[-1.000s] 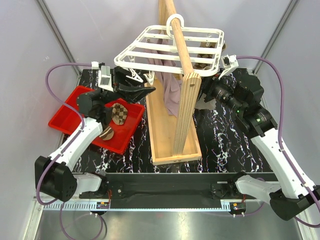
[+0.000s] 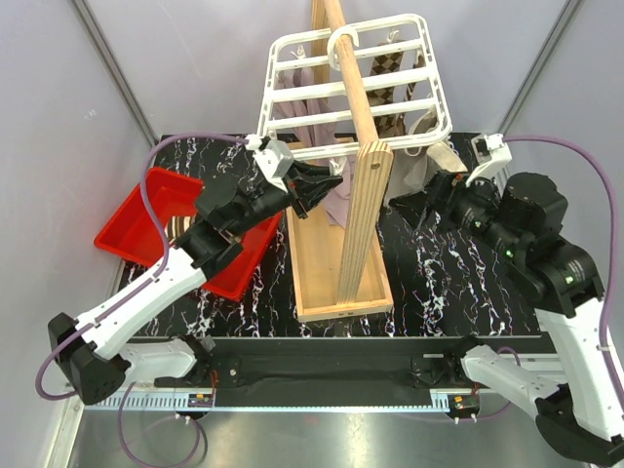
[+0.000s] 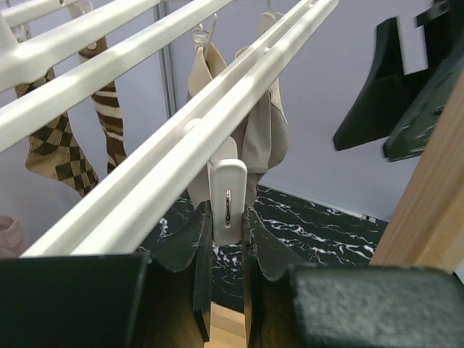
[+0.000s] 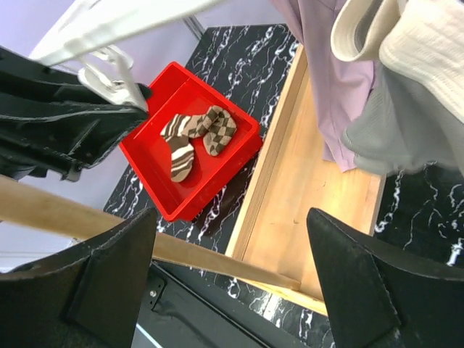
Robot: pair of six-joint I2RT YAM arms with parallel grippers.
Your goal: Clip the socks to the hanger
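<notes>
The white hanger [image 2: 302, 60] hangs on a wooden stand [image 2: 366, 214], with checked and striped socks [image 3: 58, 152], a grey and beige garment and a mauve garment [image 4: 333, 94] on it. My left gripper [image 2: 327, 185] is shut on a white clip [image 3: 226, 199] under the hanger's near bar. My right gripper [image 2: 409, 205] stands open at the right of the stand, beside the grey and beige garment, with nothing visible between its fingers.
A red bin [image 4: 225, 167] on the left holds checked and striped socks. The wooden base [image 2: 317, 312] stands on the dark marbled table [image 2: 453, 292], whose right part is clear.
My left gripper has moved right with the clip, and the hanger has tilted and shifted. My right arm has moved right and downward in the top view.
</notes>
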